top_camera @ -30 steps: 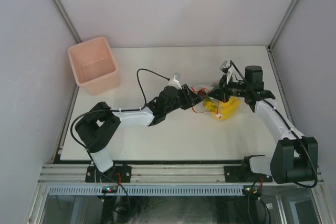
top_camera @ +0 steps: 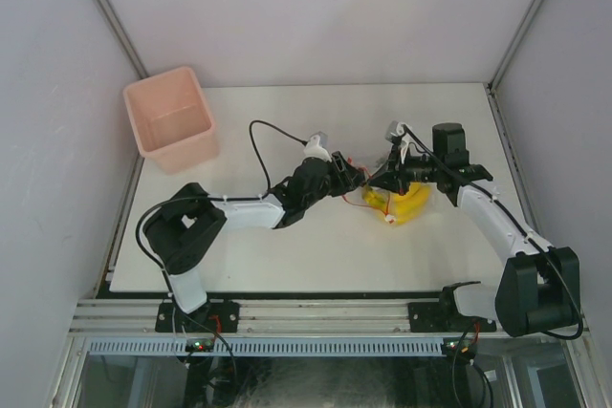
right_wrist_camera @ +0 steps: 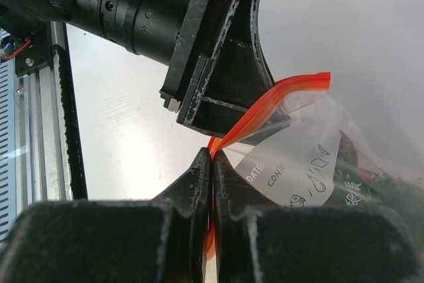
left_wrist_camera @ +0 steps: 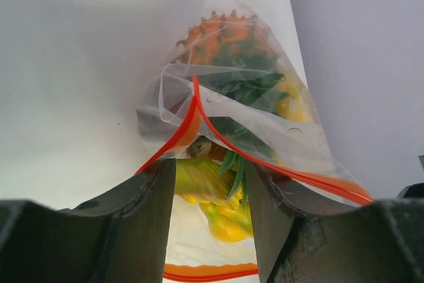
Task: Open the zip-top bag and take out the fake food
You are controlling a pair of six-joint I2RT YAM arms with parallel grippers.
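Observation:
The clear zip top bag [left_wrist_camera: 238, 77] with orange zipper edges lies right of centre in the top view, holding yellow, green and orange fake food [left_wrist_camera: 222, 220]. My left gripper stands open at the bag's mouth, its fingertips inside the orange edges near the green and yellow food. My right gripper is shut on the bag's orange zipper edge [right_wrist_camera: 281, 94], close beside the left gripper. The bag's far part, with orange and green pieces, shows through the plastic in the left wrist view.
A pink bin [top_camera: 172, 121] stands at the back left. The white table [top_camera: 239, 265] is clear in front of both arms and between the bin and the bag. Walls border the table on the sides and back.
My right gripper has shifted slightly left and down in the top view, along with the bag's edge. The left gripper has moved very little.

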